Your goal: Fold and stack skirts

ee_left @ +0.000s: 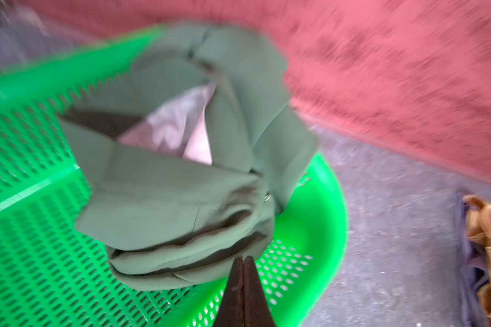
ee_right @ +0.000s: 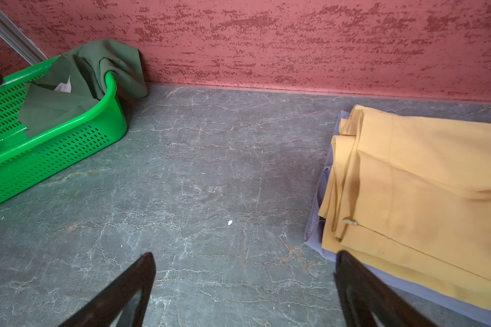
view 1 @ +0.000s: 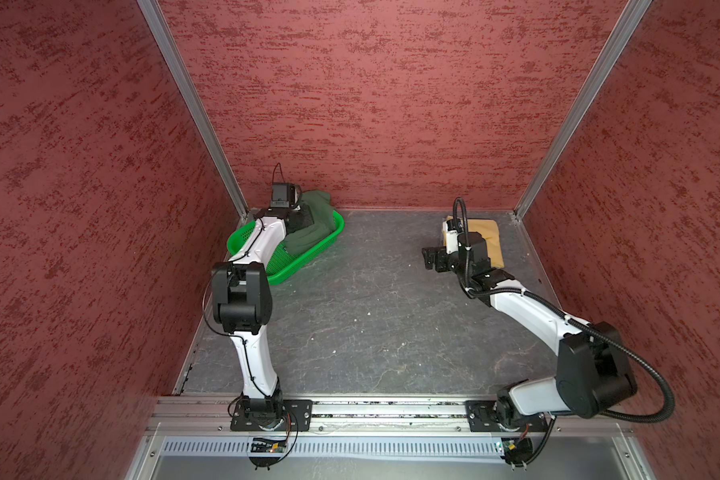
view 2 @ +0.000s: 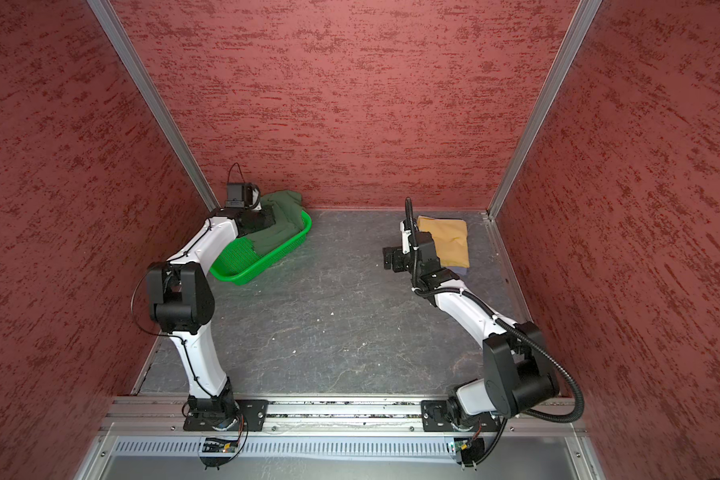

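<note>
A dark green skirt (ee_left: 174, 201) lies crumpled in the green basket (ee_right: 43, 155), one end draped over the basket's rim at the back wall. A pinkish-white lining shows inside its opening. My left gripper is over the basket, fingertips together at the skirt's near edge; no cloth shows between them. To the right, a folded yellow skirt (ee_right: 436, 190) rests on a folded bluish-purple one (ee_right: 313, 226). Beside this stack, on its left, my right gripper stands open above the table, with nothing between its fingers.
Between basket and stack, the dark grey tabletop (view 1: 376, 304) is bare apart from small white specks. Red walls (view 1: 392, 104) close the back and both sides; the basket stands near the back left corner.
</note>
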